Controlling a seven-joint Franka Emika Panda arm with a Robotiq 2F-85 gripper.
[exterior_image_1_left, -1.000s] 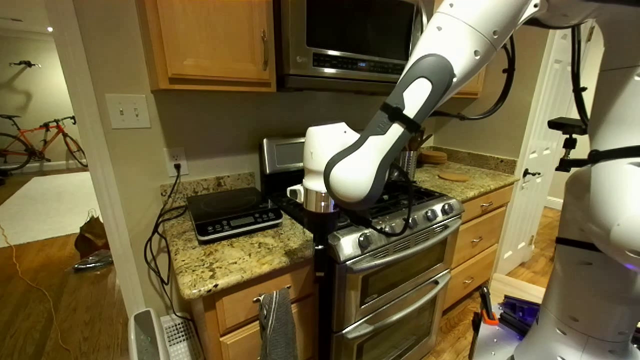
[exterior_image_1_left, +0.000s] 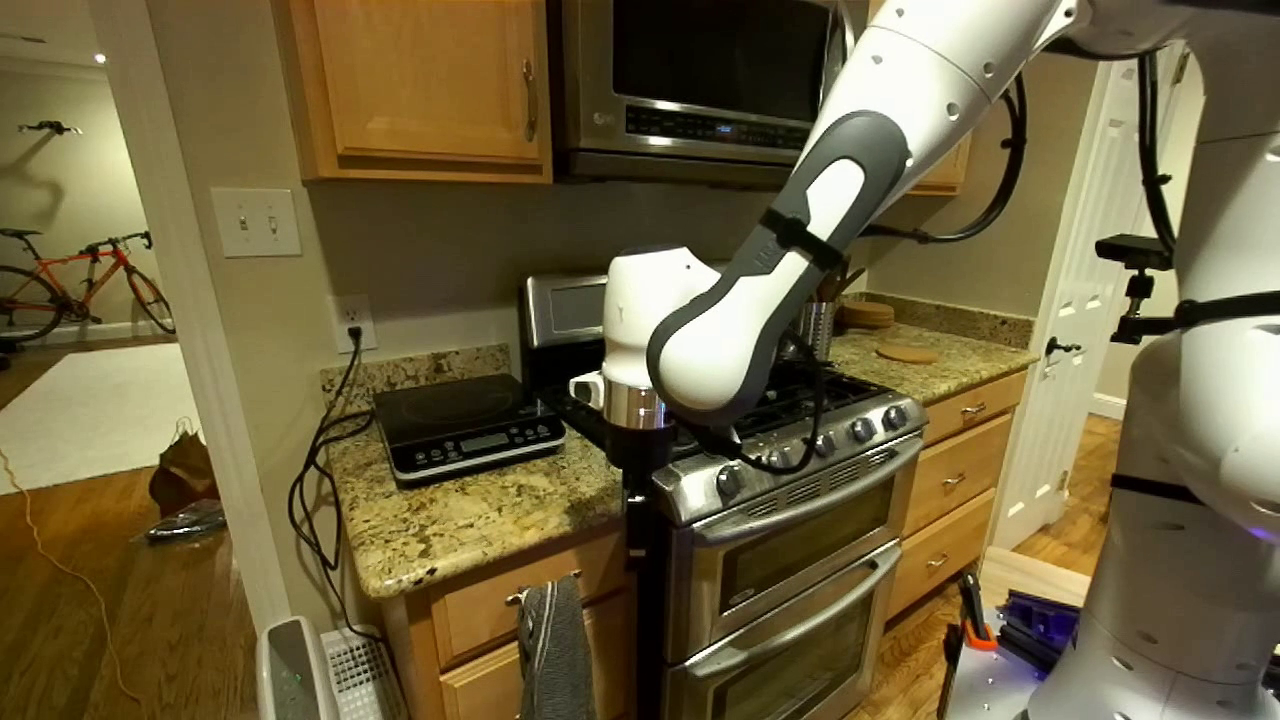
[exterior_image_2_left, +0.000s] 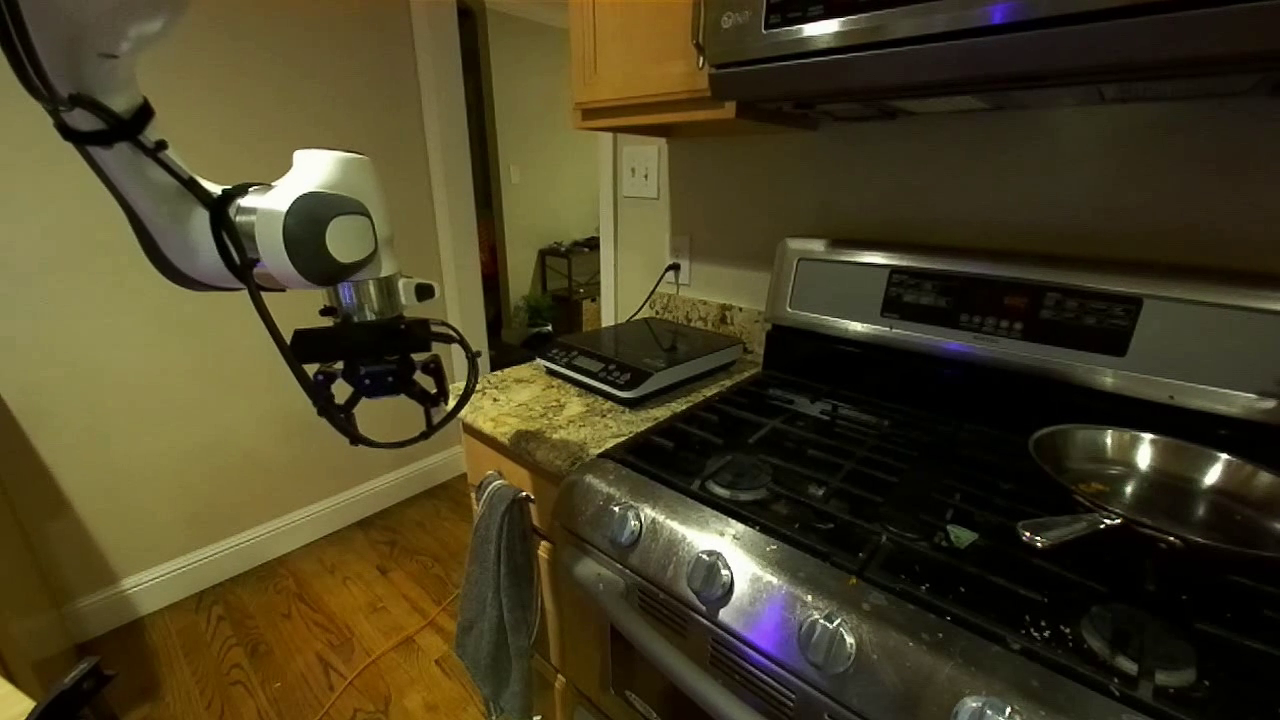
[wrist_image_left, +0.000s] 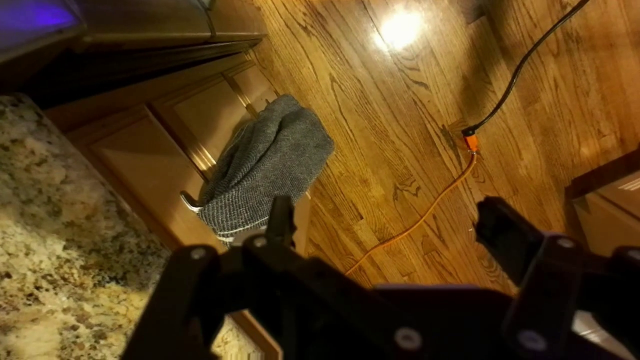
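Note:
My gripper is open, its two dark fingers wide apart and the wood floor showing between them. In exterior view 2 the gripper (exterior_image_2_left: 381, 402) hangs in the air to the left of the counter's end, pointing down. A dark grey towel (wrist_image_left: 270, 159) drapes over a drawer handle on the counter's front. The wrist view has this towel just beyond the left finger (wrist_image_left: 280, 221); whether they touch cannot be told there. In exterior view 2 the towel (exterior_image_2_left: 498, 594) hangs below and right of the gripper, clear of it.
A portable cooktop (exterior_image_2_left: 642, 354) rests on the granite counter (exterior_image_1_left: 468, 528). Beside it stands the gas stove (exterior_image_1_left: 792, 504), with a steel pan (exterior_image_2_left: 1164, 480) on its grates. An orange cord (wrist_image_left: 414, 225) runs across the floor. Left of the counter the air is open.
The wrist and gripper have shifted very slightly left in exterior view 1. The towel and the cooktop have not moved.

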